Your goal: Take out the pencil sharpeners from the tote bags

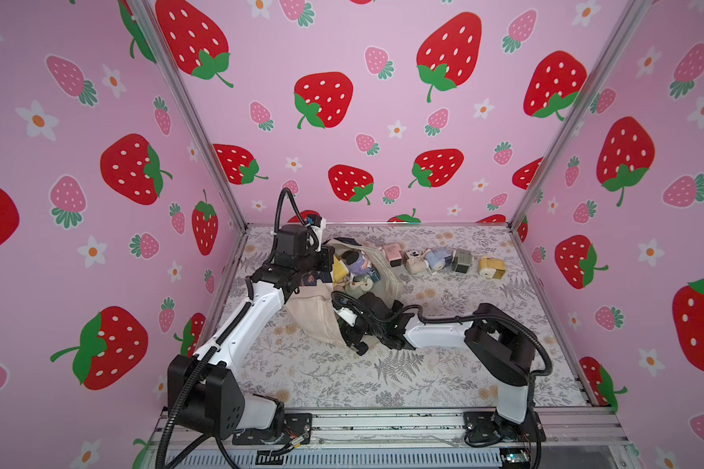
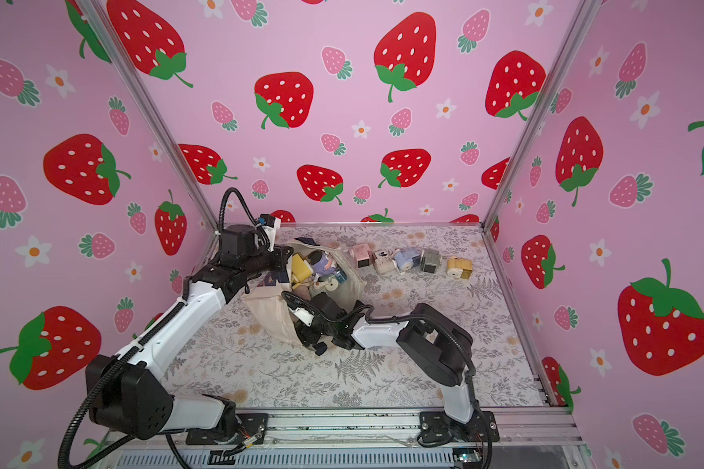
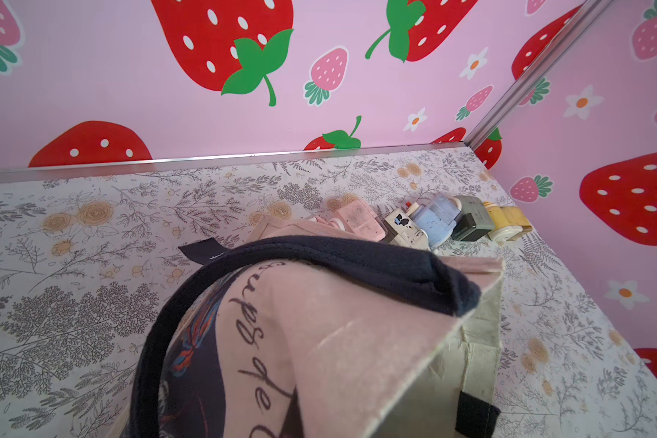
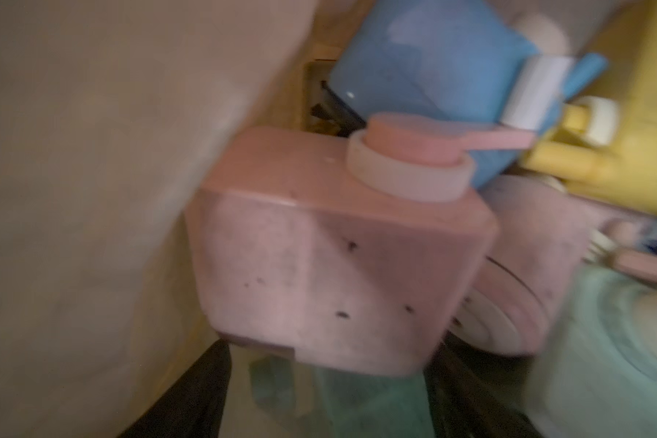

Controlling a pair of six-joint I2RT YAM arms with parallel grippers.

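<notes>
The cream tote bag [image 1: 313, 316] lies open, with pencil sharpeners inside. My left gripper [image 1: 320, 258] is raised at the bag's top; it looks shut, though its fingers are out of its wrist view, which shows the bag's rim and dark strap [image 3: 306, 248]. My right gripper is open inside the bag, its fingertips at the lower edge of a pink sharpener [image 4: 335, 277]. Blue [image 4: 423, 65], yellow [image 4: 635, 168] and mint [image 4: 598, 365] sharpeners lie around it, slightly blurred.
A row of sharpeners, pink [image 1: 392, 255], cream [image 1: 416, 263], blue [image 1: 438, 258], dark grey-green [image 1: 461, 262] and yellow [image 1: 491, 267], stands on the table right of the bag. The table's front right is mostly clear beside the right arm.
</notes>
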